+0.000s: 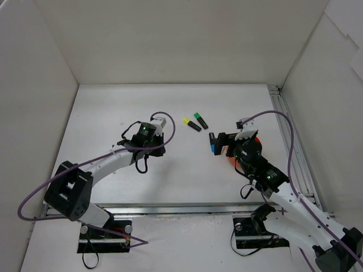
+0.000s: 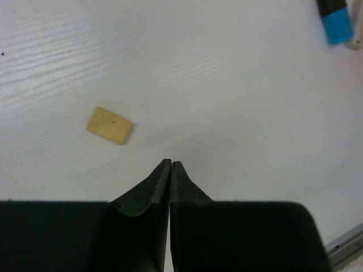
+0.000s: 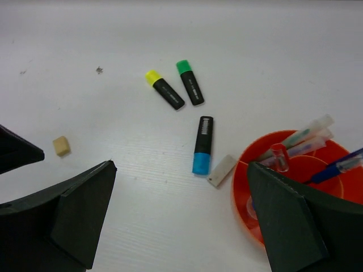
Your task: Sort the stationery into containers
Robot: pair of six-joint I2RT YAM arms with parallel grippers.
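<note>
My left gripper (image 1: 159, 148) is shut with nothing visible between its fingertips, just short of a yellow block (image 2: 109, 125) (image 3: 62, 145). My right gripper (image 1: 226, 141) stands open over the red round container (image 3: 244, 175), which holds several pens or tubes (image 3: 337, 168). On the white table lie a yellow highlighter (image 1: 192, 124) (image 3: 164, 89), a green one (image 1: 201, 120) (image 3: 190, 82) and a blue one (image 1: 212, 143) (image 2: 335, 22) (image 3: 202, 145). A pale bar (image 3: 223, 170) lies between the blue highlighter and the container.
White walls enclose the table (image 1: 102, 107), with a metal rail (image 1: 170, 210) along its front edge. The back left and front middle of the table are clear.
</note>
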